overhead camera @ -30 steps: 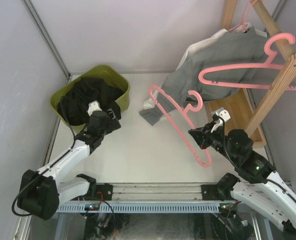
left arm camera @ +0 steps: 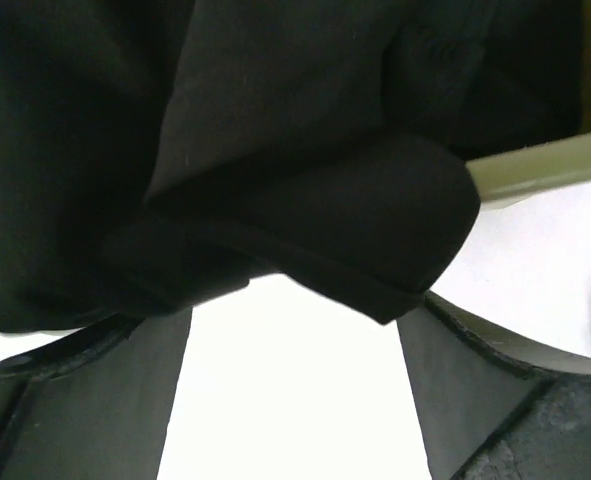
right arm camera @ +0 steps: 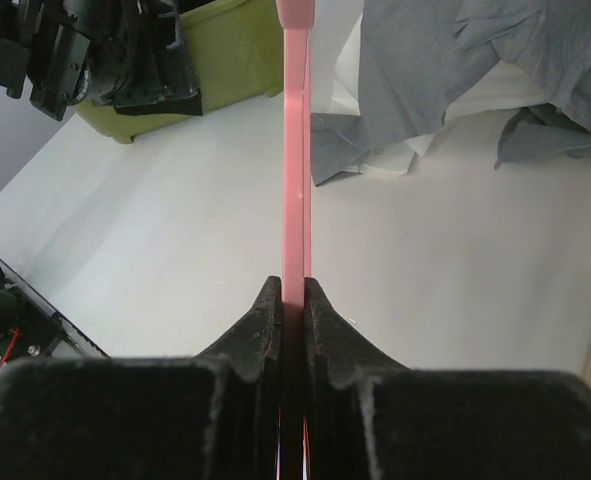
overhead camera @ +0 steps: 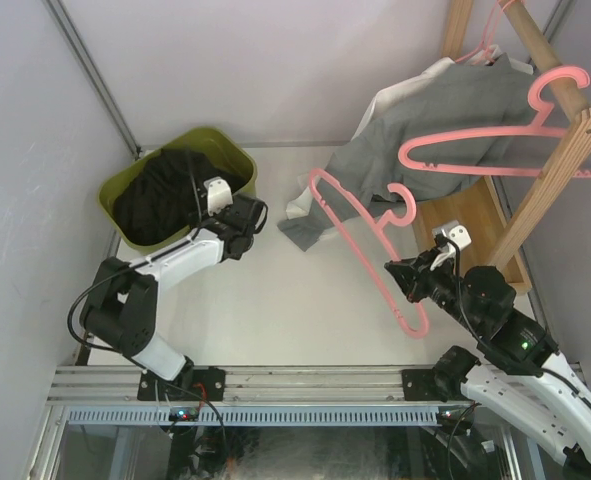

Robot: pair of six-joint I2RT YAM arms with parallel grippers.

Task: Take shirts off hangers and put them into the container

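A black shirt (overhead camera: 150, 200) lies in the olive bin (overhead camera: 125, 180); its fabric (left arm camera: 225, 150) fills the upper left wrist view, draped over the rim. My left gripper (overhead camera: 255, 225) is at the bin's right side, fingers apart below the cloth, with nothing seen held between them. My right gripper (overhead camera: 405, 270) is shut on a pink hanger (overhead camera: 365, 240), which has no garment on it and crosses the right wrist view (right arm camera: 297, 180) upright.
A wooden rack (overhead camera: 530, 205) at the right carries another pink hanger (overhead camera: 465, 135); grey and white shirts (overhead camera: 395, 130) hang behind. The middle of the white table (overhead camera: 265, 310) is clear.
My left gripper has moved rightward and slightly away from the near edge, the arm swinging with it. The right gripper and its hanger have shifted slightly right.
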